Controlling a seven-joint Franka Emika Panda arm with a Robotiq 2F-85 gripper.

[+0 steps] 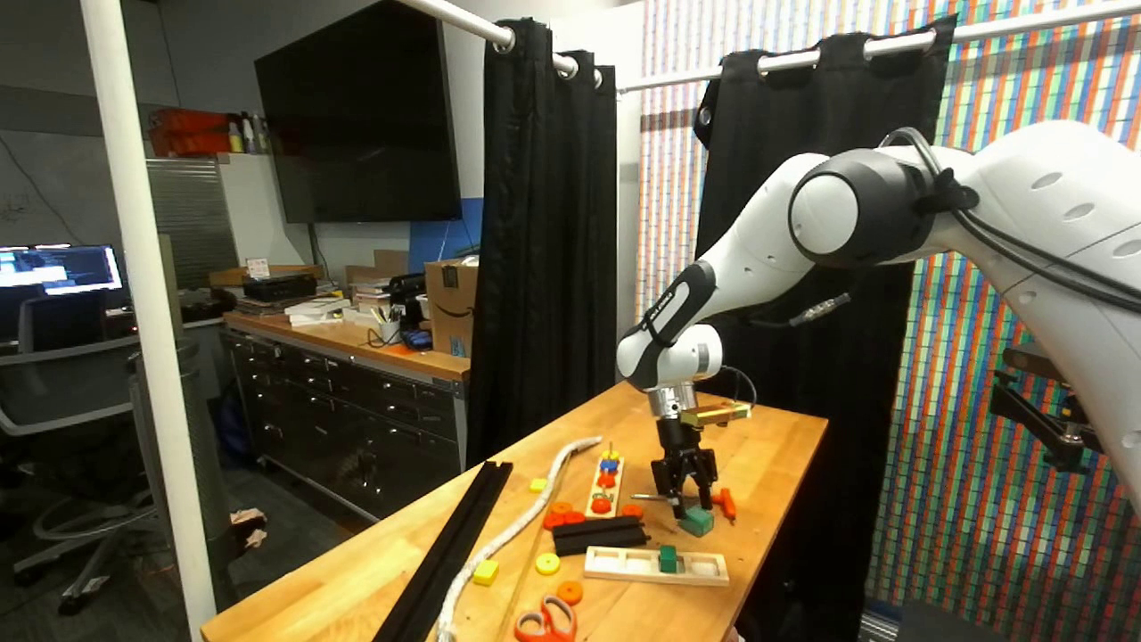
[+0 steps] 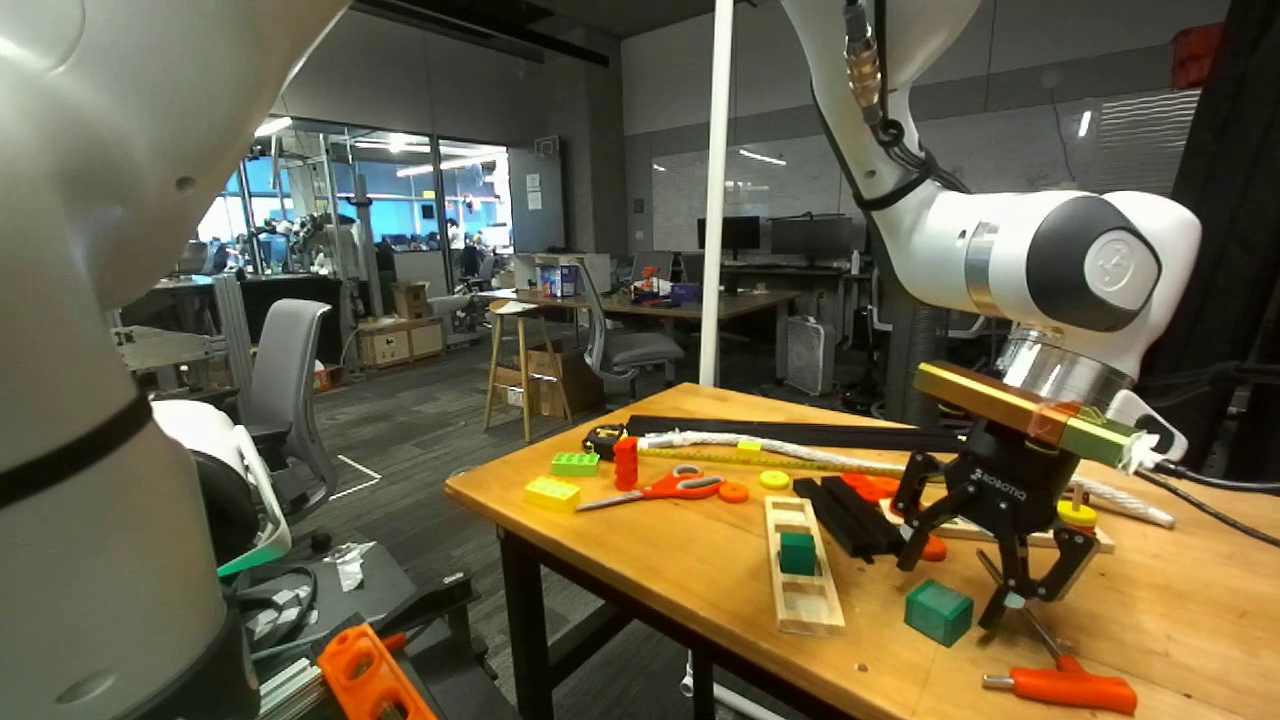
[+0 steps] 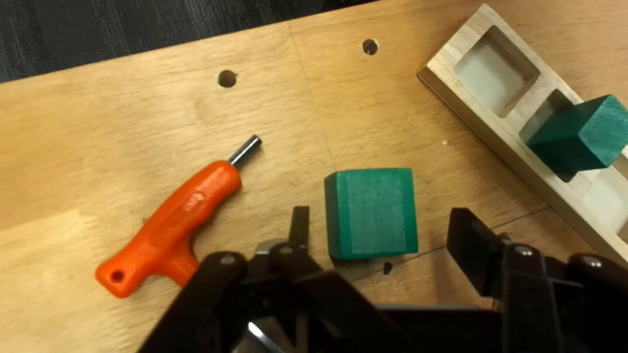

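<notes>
A green block (image 3: 377,214) rests on the wooden table, clear of the tray. In the wrist view it shows between my parted fingers, a little beyond their tips. My gripper (image 1: 692,507) stands open, low over the table; seen from exterior view 2, the same green block (image 2: 938,612) sits just in front of the fingers. Nothing appears clasped. A second green block (image 3: 580,132) is in a slot of the pale wooden tray (image 3: 450,94), poking up above the rim and tilted in the wrist view.
Beside the loose block lies an orange-handled hex tool (image 3: 182,217), its shaft running under the gripper. Black bars (image 2: 846,516), scissors (image 2: 678,484), a peg board (image 1: 604,487) and several coloured pieces lie around. Bare table separates block and tray.
</notes>
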